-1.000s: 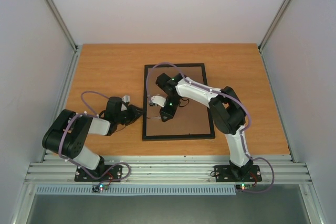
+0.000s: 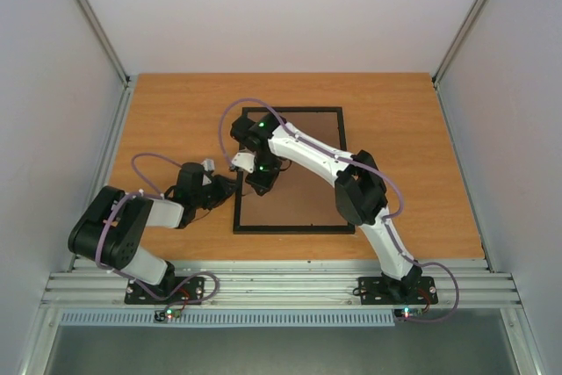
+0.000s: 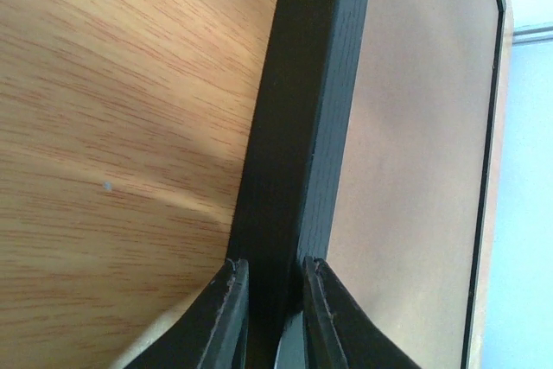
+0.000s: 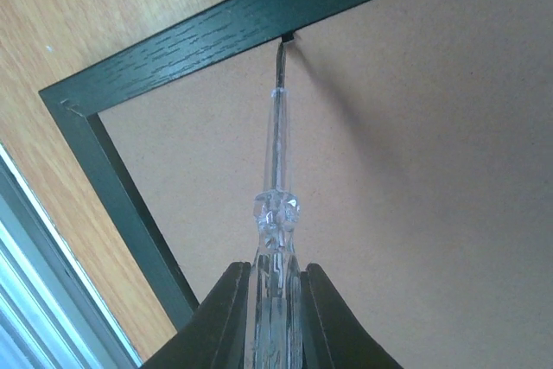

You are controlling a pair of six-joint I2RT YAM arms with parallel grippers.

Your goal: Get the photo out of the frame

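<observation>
The black photo frame (image 2: 294, 228) lies back side up on the wooden table, its brown backing board (image 2: 307, 191) showing. My left gripper is shut on the frame's left bar (image 3: 289, 110), seen in the left wrist view. My right gripper is shut on a clear-handled screwdriver (image 4: 276, 226), whose tip meets the inner edge of a frame bar (image 4: 207, 41) at a small dark tab (image 4: 287, 37). In the top view the right gripper is over the left part of the board.
The wooden table (image 2: 395, 94) is bare behind and to the right of the frame. Walls and metal rails (image 2: 509, 265) border the workspace.
The right arm has moved left toward the frame's left bar with the screwdriver. The frame has shifted slightly left. The left arm is nearly still.
</observation>
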